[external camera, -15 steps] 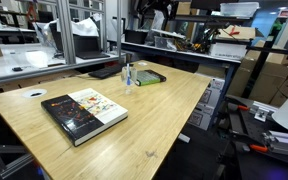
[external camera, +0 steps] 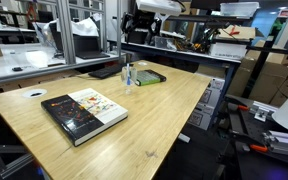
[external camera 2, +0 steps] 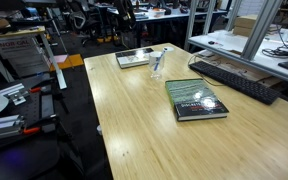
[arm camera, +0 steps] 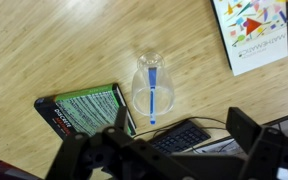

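In the wrist view a clear cup (arm camera: 166, 100) stands on the wooden table with a blue-and-white pen-like item (arm camera: 153, 80) in it. My gripper is open above the table, its dark fingers spread wide with nothing held between them. The cup lies beyond the fingertips, apart from them. Exterior view 1 shows the cup (external camera: 129, 78) upright near the table's far end, with the dark gripper (external camera: 137, 24) high over that side. From the other side, exterior view 2 has the same cup (external camera 2: 156, 64) between two books.
A green-covered book (arm camera: 85, 113) lies beside the cup; a thick book with a colourful white cover (arm camera: 259, 32) is farther off on the other side. A black keyboard (external camera 2: 233, 80) runs along one table edge. Much of the wooden tabletop (external camera 2: 129, 110) is bare.
In exterior view 1 the arm and gripper have shifted at the top of the picture, and more of the white arm shows now. Cup and books have stayed in place.
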